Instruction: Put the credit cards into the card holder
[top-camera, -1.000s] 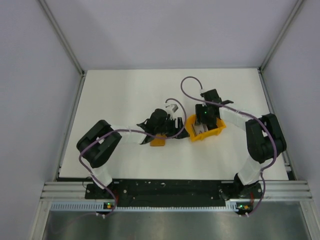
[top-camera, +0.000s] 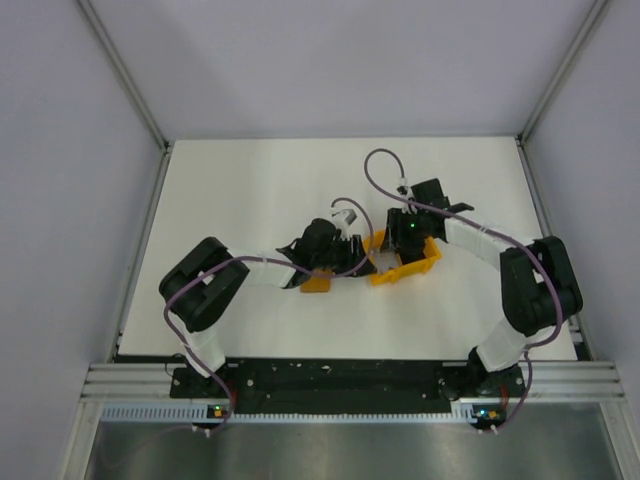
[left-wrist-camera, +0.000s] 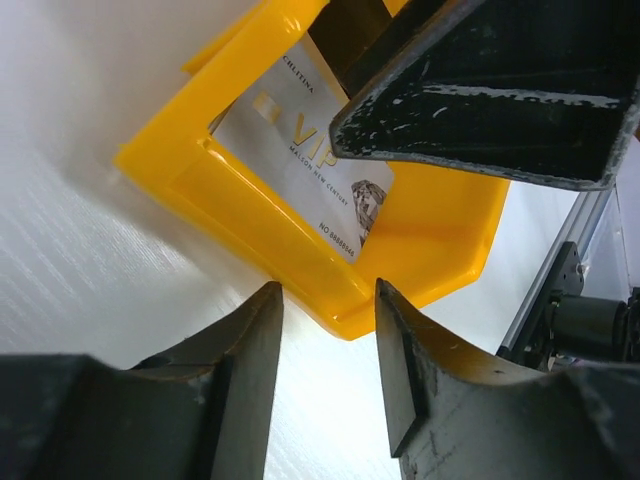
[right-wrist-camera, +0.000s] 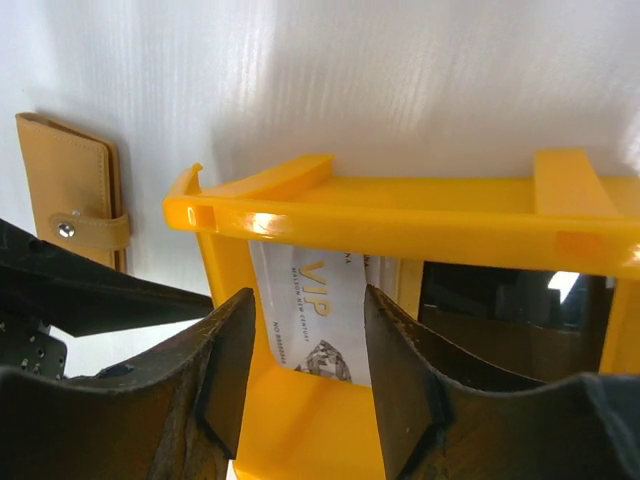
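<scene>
A silvery VIP card (left-wrist-camera: 310, 150) lies inside a yellow tray (top-camera: 403, 271). In the right wrist view the same card (right-wrist-camera: 320, 310) sits at the tray's left end. The card holder, a tan snap-strap wallet (right-wrist-camera: 70, 185), lies closed on the table left of the tray; in the top view the wallet (top-camera: 316, 284) is partly under my left arm. My left gripper stands part open at a tray corner, whose contact with the fingers I cannot tell. My right gripper is part open above the card, with nothing held.
Dark compartments or contents (right-wrist-camera: 500, 305) fill the tray's right side. A black finger of the other arm (left-wrist-camera: 500, 100) reaches over the tray in the left wrist view. Free white table (top-camera: 240, 190) stretches behind the left arm and in front of the tray.
Over the last second the tray has slid a little to the left, toward my left gripper. My right gripper has shifted slightly left with it. The wallet has not moved.
</scene>
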